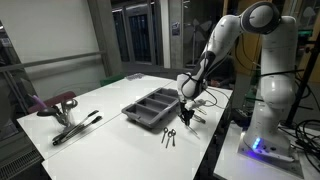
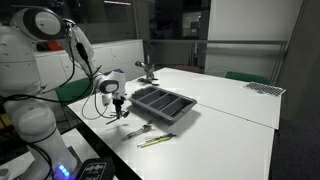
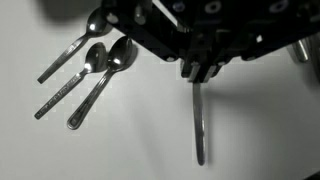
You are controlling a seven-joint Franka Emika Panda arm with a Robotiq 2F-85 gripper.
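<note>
In the wrist view a slim metal knife (image 3: 198, 130) runs down from my gripper, which is shut on its upper end. Three metal spoons lie side by side on the white table to the left: an outer spoon (image 3: 66, 52), a middle spoon (image 3: 76, 78) and an inner spoon (image 3: 103, 82). In exterior view 1 my gripper (image 1: 187, 119) is low over the table, just right of the spoons (image 1: 171, 134). Whether the knife is clear of the tabletop is hard to tell.
A dark compartment tray (image 1: 157, 106) stands behind the gripper. At the wrist view's right edge, more metal utensils (image 3: 301, 49) show partly. A dark holder with utensils (image 1: 67, 113) lies at the far left. The front of the white table (image 1: 110, 155) is clear.
</note>
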